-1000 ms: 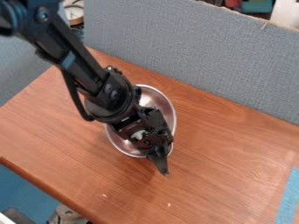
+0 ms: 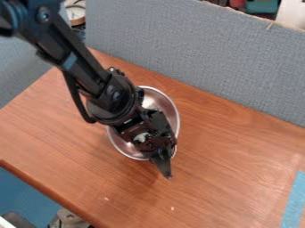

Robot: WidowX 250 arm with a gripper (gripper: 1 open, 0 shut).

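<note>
A round metal bowl (image 2: pixel 166 106) with a pinkish-silver sheen rests on the wooden table (image 2: pixel 234 171). My black gripper (image 2: pixel 165 167) is over it, angled down so its tip reaches past the bowl's front rim. The arm comes in from the top left and covers much of the bowl, so its inside is mostly hidden. The gripper looks shut, with nothing visible held at the tip.
A grey padded panel (image 2: pixel 209 58) runs along the table's back. Blue tape (image 2: pixel 294 198) lies at the right edge. The table is clear to the left and right of the bowl. Some clutter sits off the table at lower left.
</note>
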